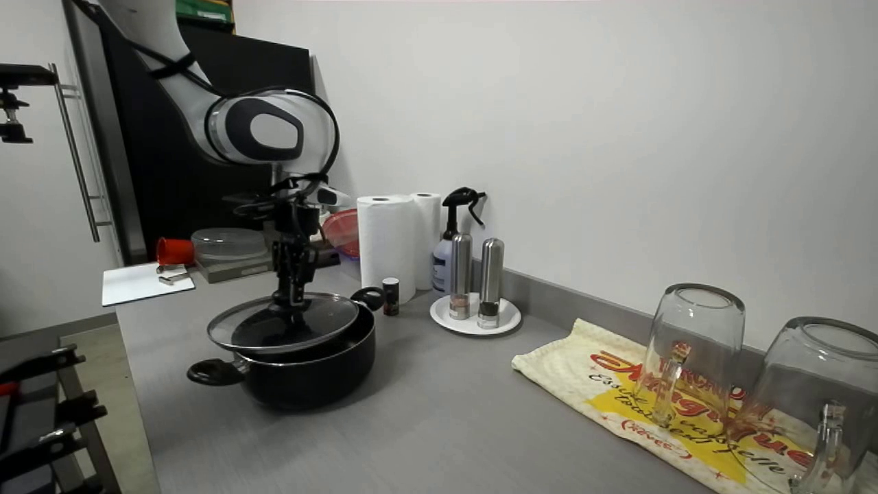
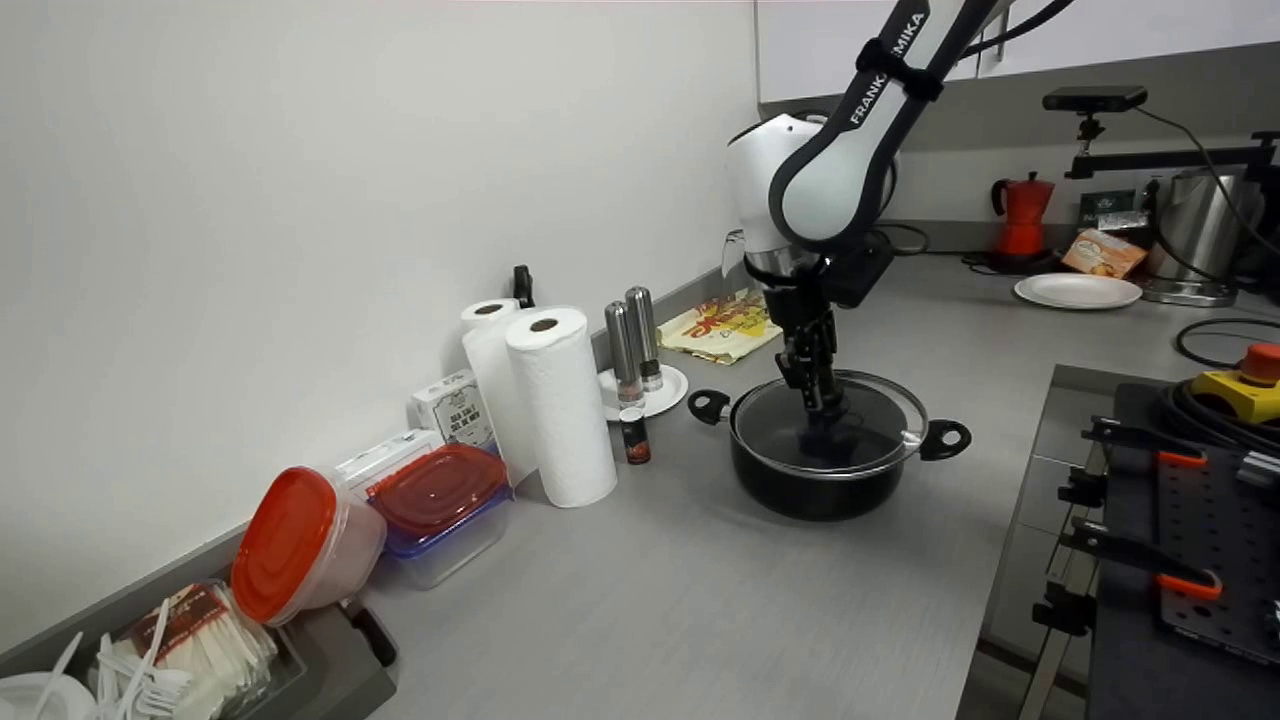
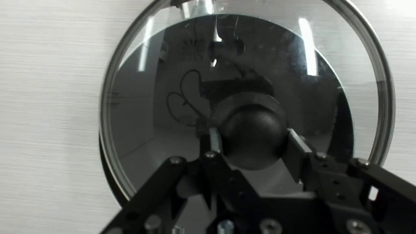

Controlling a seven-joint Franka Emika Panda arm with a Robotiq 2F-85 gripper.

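A black pot with two side handles stands on the grey counter. Over it is a round glass lid with a metal rim, shifted off the pot's opening so that part of the dark inside shows in exterior view 1. My gripper is shut on the lid's black knob, one finger on either side of it. In exterior view 2 the lid appears roughly above the pot, just under the gripper. Whether the lid still touches the pot's rim anywhere, I cannot tell.
Paper towel rolls, a small spice jar and a white plate with two grinders stand behind the pot. Glass jars rest on a cloth at the right. Free counter lies in front and toward the plastic boxes.
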